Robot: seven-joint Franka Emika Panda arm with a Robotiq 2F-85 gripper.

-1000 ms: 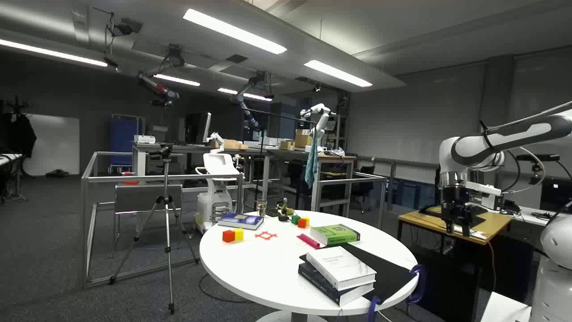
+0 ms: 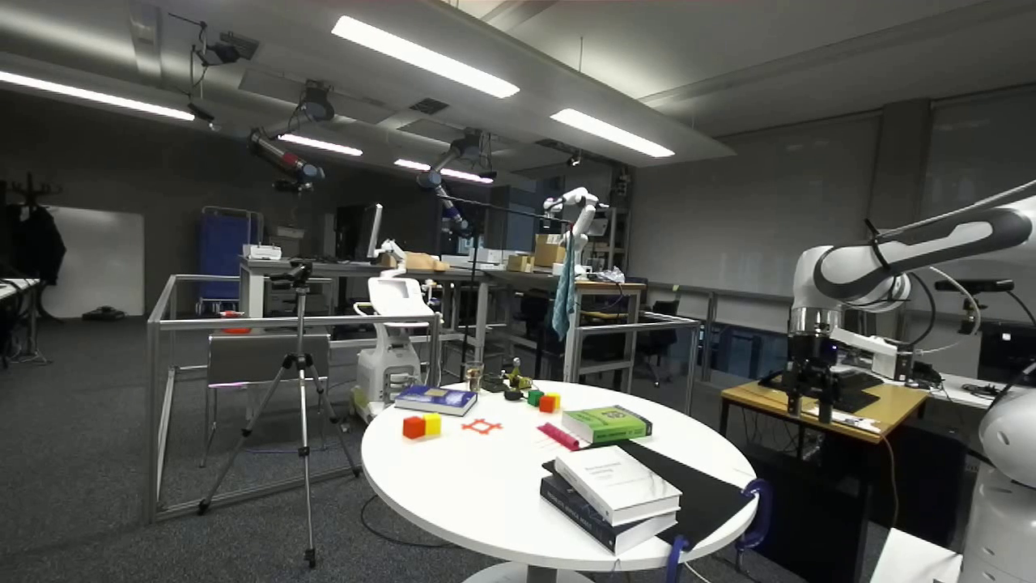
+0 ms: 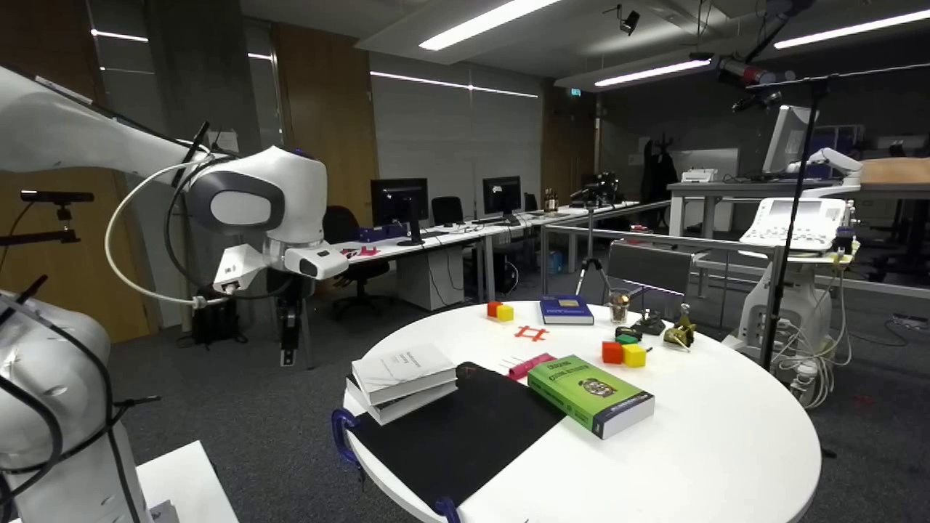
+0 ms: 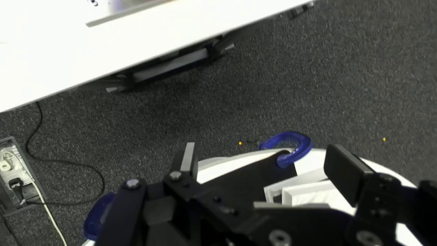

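Note:
My gripper (image 2: 809,412) hangs in the air to the right of the round white table in exterior view 1, fingers pointing down. The wrist view shows its two fingers (image 4: 188,159) wide apart, with nothing held between them; the gripper is open. On the table lie a white book (image 2: 618,482) on top of a dark one (image 2: 592,513), a green book (image 3: 590,389) and a blue book (image 3: 566,309). Red and yellow blocks (image 2: 422,426), a pink rolled item (image 2: 558,436) and an orange lattice-like piece (image 3: 531,333) are there too.
A black mat (image 3: 462,436) is held at the table's edge by blue clamps (image 4: 295,143). Green, red and yellow blocks (image 3: 623,352), a glass (image 3: 618,305) and a brass-coloured object (image 3: 680,331) stand at the far side. The table's front left (image 2: 442,486) is clear.
In exterior view 1 my gripper has shifted a little to the left, with the wrist turned slightly. The things on the table have not moved.

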